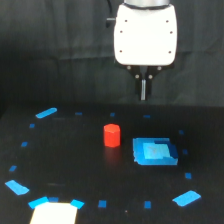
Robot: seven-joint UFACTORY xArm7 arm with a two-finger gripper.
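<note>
A red block [112,135] stands on the dark table in the middle of the camera view. To its right lies a blue square tray [154,151] with a lighter blue patch inside. The white robot arm hangs from the top, its gripper [143,90] high above the tray; its slim dark fingers appear close together, but whether they are shut is hard to tell.
Small blue tape marks are scattered over the dark table [75,170]. A pale object [52,213] sits at the bottom left edge. A dark backdrop hangs behind; the table around the block is clear.
</note>
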